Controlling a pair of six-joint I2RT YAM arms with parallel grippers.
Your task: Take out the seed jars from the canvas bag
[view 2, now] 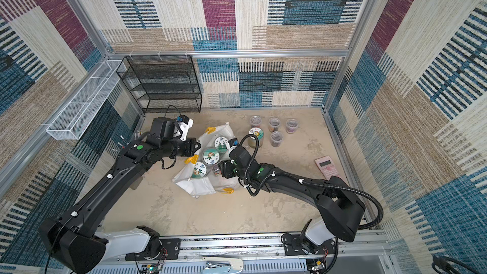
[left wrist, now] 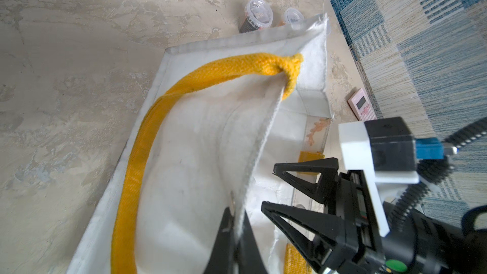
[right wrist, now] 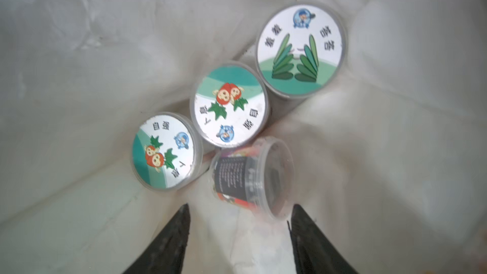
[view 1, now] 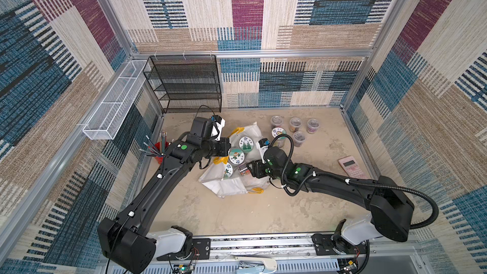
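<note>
The white canvas bag (left wrist: 203, 162) with yellow handles lies opened on the table. My left gripper is shut on its edge, the cloth thin between the fingers. Inside, the right wrist view shows a leaf-lidded jar (right wrist: 300, 50), two red-and-green-lidded jars, one in the middle (right wrist: 230, 102) and one at the left (right wrist: 163, 151), and a clear jar (right wrist: 248, 175) tipped on its side. My right gripper is open over the bag, nothing between its fingers, its tips near the tipped jar. On the table behind stands a jar with a flowered lid (view 1: 278, 132).
Several small clear cups (view 1: 295, 123) stand at the back right near that jar. A pink calculator (view 1: 352, 166) lies at the right edge. A black wire rack (view 1: 185, 83) stands at the back left. The front of the table is clear.
</note>
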